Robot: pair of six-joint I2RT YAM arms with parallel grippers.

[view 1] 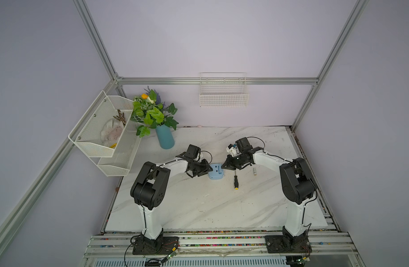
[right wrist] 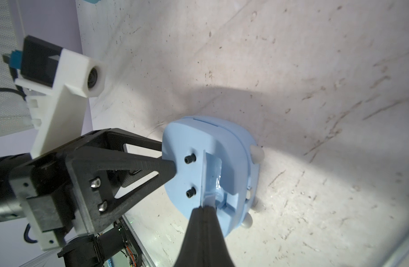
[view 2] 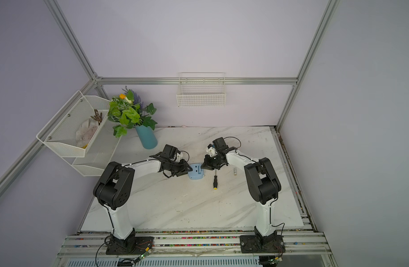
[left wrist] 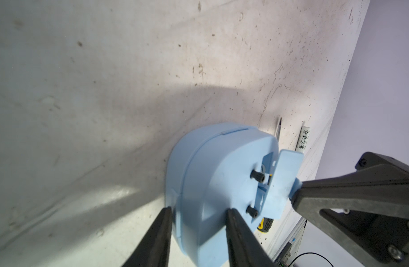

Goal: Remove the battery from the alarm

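The light-blue alarm (left wrist: 204, 173) sits on the table between both grippers, its battery compartment (right wrist: 215, 178) facing up, two black screws beside it. In the left wrist view my left gripper has its fingers around the alarm's near side. My right gripper is shut, its tips at the compartment's lower end, by a raised pale-blue flap (left wrist: 282, 180). Whether a battery lies inside the compartment is unclear.
A screwdriver (view 1: 236, 182) and a small battery-like item (view 1: 254, 171) lie right of the alarm. A teal vase with flowers (view 1: 165, 137) and a wire shelf unit (view 1: 93, 146) stand at the left. The front table is clear.
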